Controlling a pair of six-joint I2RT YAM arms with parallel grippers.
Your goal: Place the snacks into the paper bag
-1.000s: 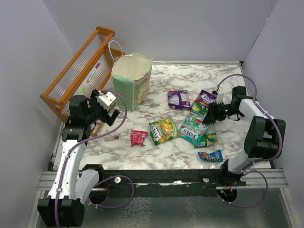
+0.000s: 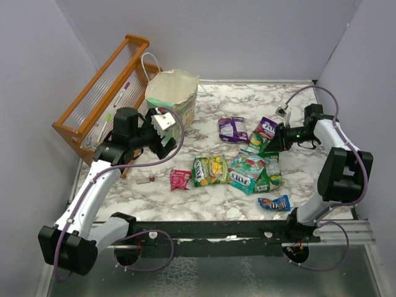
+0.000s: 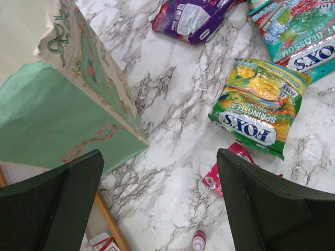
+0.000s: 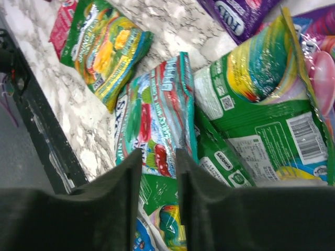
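Observation:
The pale green paper bag (image 2: 170,93) stands upright at the back left, its mouth open. Close to its front side, my left gripper (image 2: 164,135) has its fingers wide apart and empty. Over the right-hand pile hovers my right gripper, its fingers partly apart, with no snack visibly pinched. Below lie a teal Fox's bag (image 4: 157,112) and green bags (image 4: 261,104). A yellow-green Fox's bag (image 3: 261,104), a small red packet (image 2: 180,179), a purple bag (image 2: 233,129), another purple bag (image 2: 266,128) and a blue packet (image 2: 274,203) rest on the table.
A tilted wooden rack (image 2: 102,93) leans behind and left of the paper bag. A small pink-capped bottle (image 3: 199,240) lies near the left front. Bare marble (image 2: 210,99) extends behind the snacks.
My left arm has swung right and toward the paper bag. The teal bag has shifted slightly left and forward, while my right gripper has moved a little right and back.

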